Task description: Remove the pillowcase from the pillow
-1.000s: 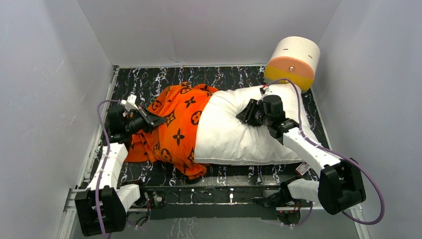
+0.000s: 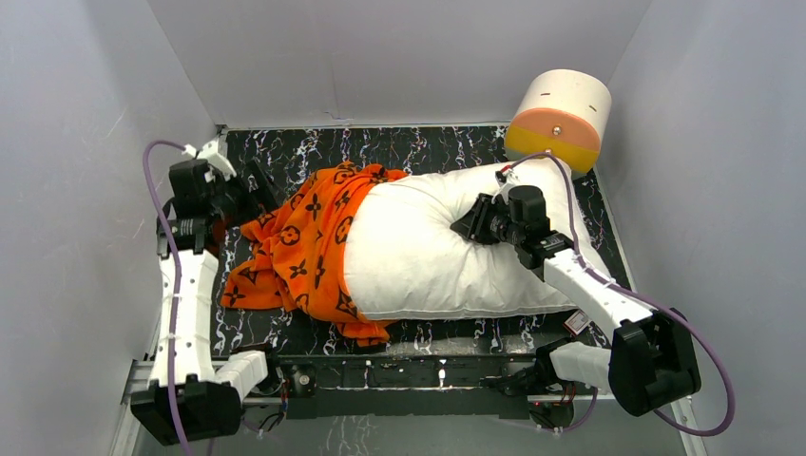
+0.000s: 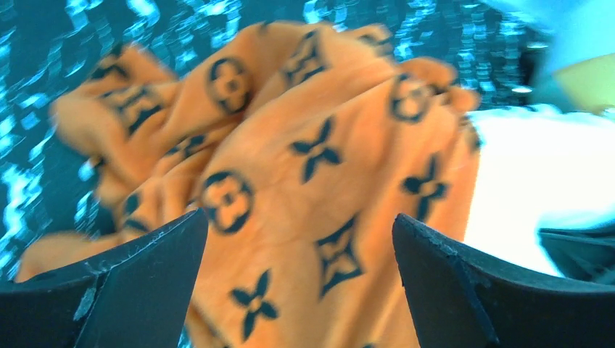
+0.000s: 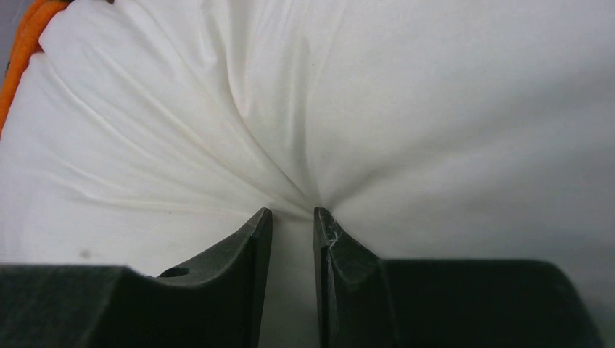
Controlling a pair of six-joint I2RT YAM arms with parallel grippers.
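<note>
The orange pillowcase [image 2: 314, 242] with black motifs covers only the left end of the white pillow [image 2: 418, 252], its loose part bunched on the table. My left gripper [image 2: 265, 186] stands open at the cloth's upper left. In the left wrist view the pillowcase [image 3: 290, 174] spreads out past the parted fingers [image 3: 145, 283], with nothing held between them. Over the pillow's middle, my right gripper [image 2: 464, 232] is shut on the white fabric. Creases in the pillow [image 4: 181, 145] run toward its fingertips [image 4: 262, 221]; the pinched bit itself is mostly hidden.
A white cylinder with an orange and yellow end [image 2: 556, 119] stands at the back right, close to the pillow's corner. Dark marbled table [image 2: 276, 142] shows bare along the back left. Grey walls enclose the sides and back.
The left gripper has moved left and opened, letting go of the pillowcase. The orange cloth was drawn leftward, baring more of the pillow, and now lies slack. The right arm has barely moved.
</note>
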